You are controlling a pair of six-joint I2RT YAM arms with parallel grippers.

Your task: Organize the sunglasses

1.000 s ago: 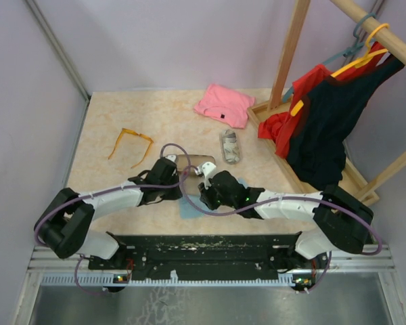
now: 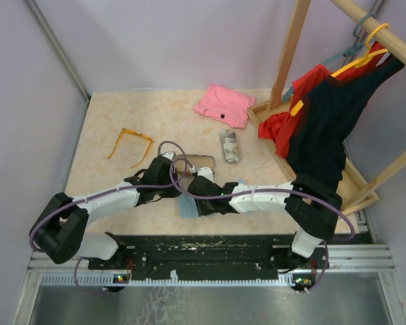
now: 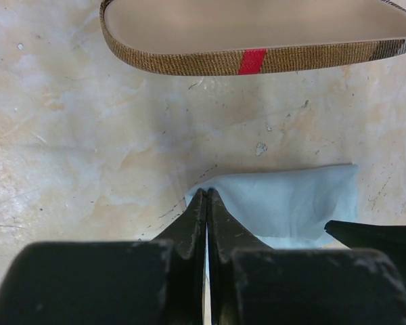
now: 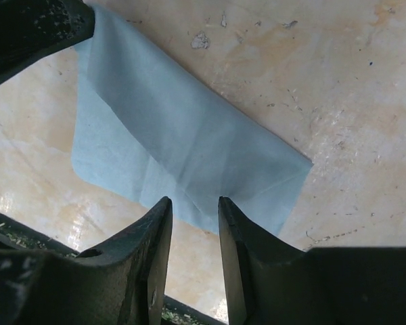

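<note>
Orange-framed glasses, seemingly, lie with their arms open at the left of the table. A pale blue cloth lies near the table's front, with one part folded over another. My left gripper is shut at the cloth's corner; whether the corner is pinched between the tips is hidden. Over the cloth's near edge hangs my right gripper, part open, nothing gripped between its fingers. Behind both grippers sits an open tan case with a woven rim and a red tab.
A clear case or package lies behind the right arm. Pink folded clothing is at the back. A wooden rack with hanging clothes fills the right side. The two grippers are close together.
My right gripper has moved left and turned downward, over the blue cloth and close to the left gripper. The left arm has stayed nearly still.
</note>
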